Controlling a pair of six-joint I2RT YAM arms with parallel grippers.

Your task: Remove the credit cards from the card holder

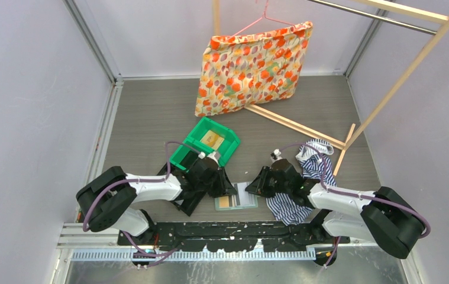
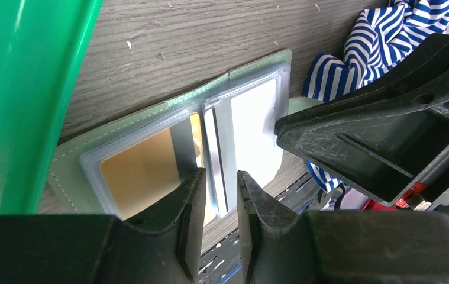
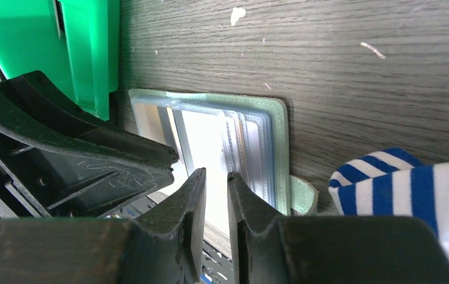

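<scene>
The open card holder [image 1: 248, 206], pale green with clear sleeves, lies flat at the table's front, between the two grippers. In the left wrist view a tan card [image 2: 142, 171] fills the left sleeve and a white card [image 2: 256, 133] with a grey stripe fills the right one. My left gripper is over the inner edges of both sleeves, its fingers parted by a narrow gap. Over the white card [image 3: 205, 139], my right gripper has its fingers apart, with no card gripped between them. Whether the fingertips touch the plastic, I cannot tell.
A green case [image 1: 232, 144] lies open behind the left arm. Blue-and-white striped cloth [image 1: 290, 208] is spread beside the right gripper. Farther back, a flowered cloth [image 1: 251, 71] hangs on a wooden rack [image 1: 293, 123]. Bare table lies behind the holder.
</scene>
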